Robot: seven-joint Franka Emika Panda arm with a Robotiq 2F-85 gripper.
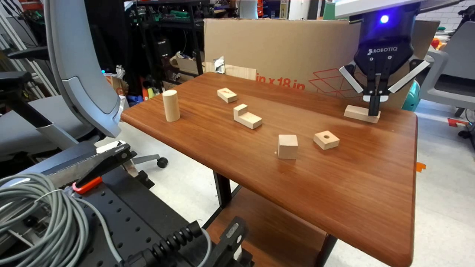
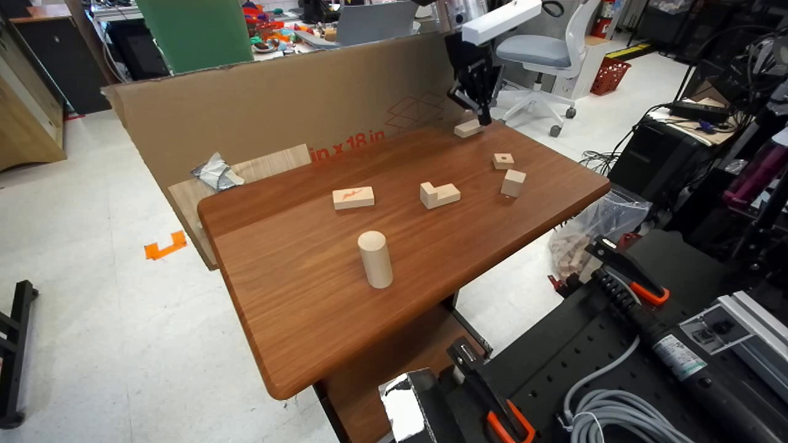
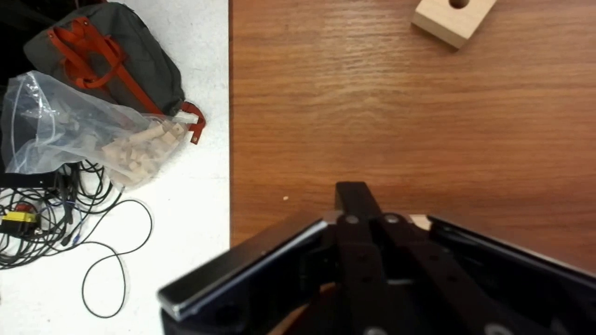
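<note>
In exterior view 1 my gripper [image 1: 374,112] is low over the table's far right corner, its two fingers pressed together. Nothing shows between them. A long rectangular wooden block [image 1: 357,113] lies flat behind the fingertips, which cover part of its right end. Exterior view 2 shows the same long block [image 2: 468,128] right beside the gripper [image 2: 484,118]. From the wrist, most of that block is hidden by the shut fingers [image 3: 355,198]; only a pale bit shows by them. Whether fingers and block touch, I cannot tell.
Nearer on the table [image 1: 356,195] are a block with a hole [image 1: 327,141] and a cube [image 1: 287,147]. Farther left lie an L-shaped block [image 1: 248,117], a red-marked block [image 1: 227,95] and an upright cylinder [image 1: 171,106]. A cardboard sheet [image 1: 285,49] stands along the back edge.
</note>
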